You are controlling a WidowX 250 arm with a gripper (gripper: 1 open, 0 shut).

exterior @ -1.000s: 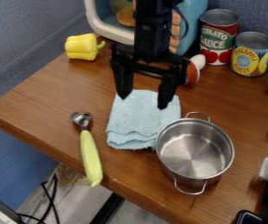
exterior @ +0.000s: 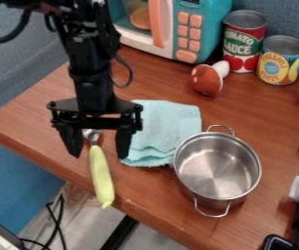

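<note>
My black gripper hangs over the left-middle of the table, its two fingers spread apart, above the metal head of a scoop with a pale yellow handle. A folded light blue cloth lies to the right, and a steel pot stands at the front right.
A teal toy microwave, a tomato sauce can, a yellow can and a red-and-white mushroom-like toy stand at the back. Black appliance parts with white knobs line the right edge. The scoop's handle lies at the table's left front edge.
The arm has moved left and down from over the cloth to over the scoop's head, now hiding the yellow object at the back left.
</note>
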